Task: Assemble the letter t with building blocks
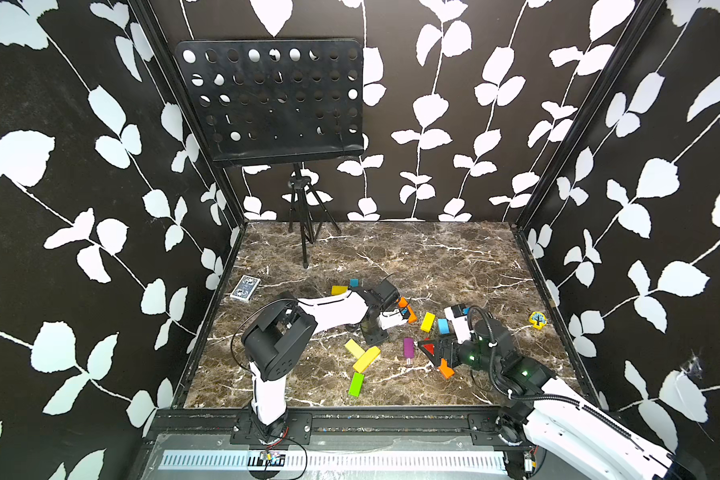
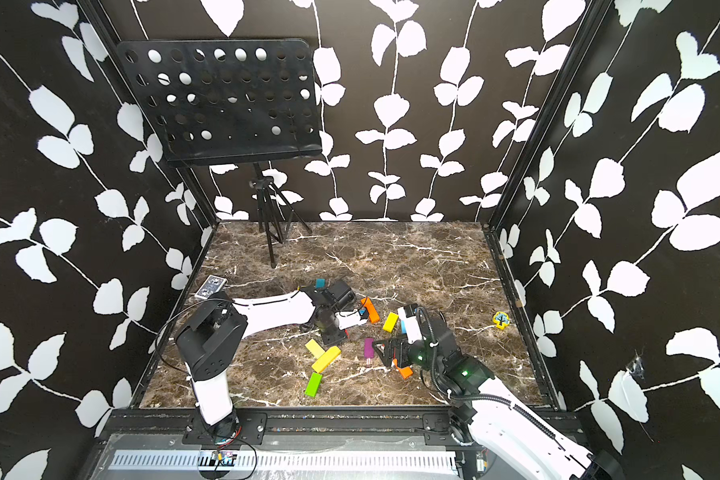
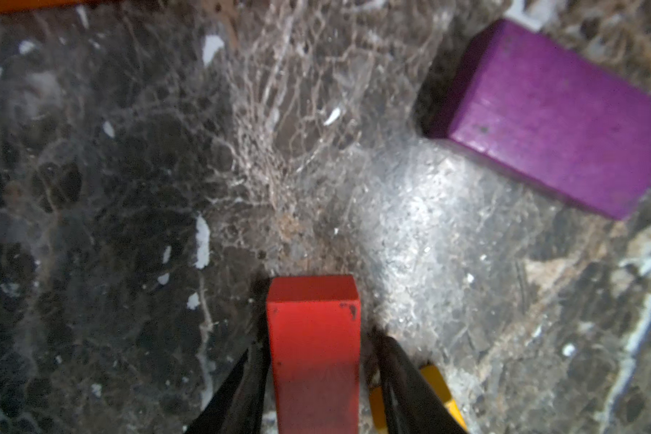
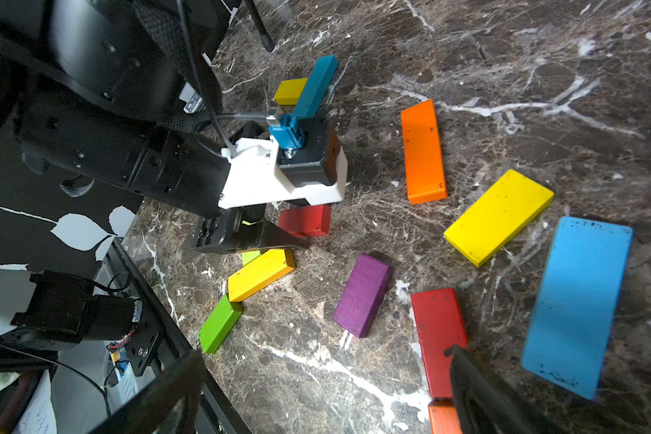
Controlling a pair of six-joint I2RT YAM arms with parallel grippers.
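Note:
In the left wrist view a red block point(image 3: 312, 325) lies between the fingers of my left gripper, which are part open around it, low at the table; I cannot tell if they touch it. A purple block point(image 3: 557, 123) is nearby. In the right wrist view my open right gripper hangs above a second red block point(image 4: 437, 332), with an orange block below that. A light blue block point(image 4: 575, 296), a yellow block point(image 4: 495, 215) and an orange block point(image 4: 423, 152) lie on the table around them.
A green block point(image 1: 356, 384) and yellow blocks point(image 1: 366, 359) lie at the front middle. A music stand point(image 1: 272, 100) stands at the back left, a card deck point(image 1: 245, 288) at the left, a small yellow piece point(image 1: 537, 320) at the right. The back of the table is mostly clear.

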